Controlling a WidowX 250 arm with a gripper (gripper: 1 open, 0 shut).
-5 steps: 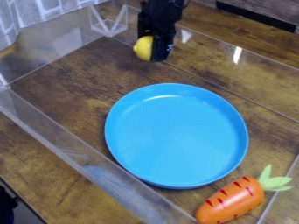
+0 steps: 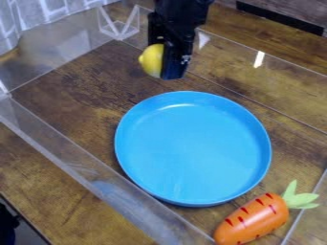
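My dark gripper (image 2: 166, 59) is shut on a yellow rounded object (image 2: 152, 60) at the top middle of the view, held above the wooden floor of the clear-walled box. Below it, in the middle, lies a blue plate (image 2: 192, 148). An orange toy carrot (image 2: 250, 219) with green leaves lies at the lower right, beside the plate.
Clear plastic walls (image 2: 79, 168) border the wooden area along the left and near sides. Bare wood shows left of the plate and to its upper right.
My gripper, with the yellow object in it, has moved toward the viewer and appears larger and slightly lower in the view. The plate and carrot are unchanged.
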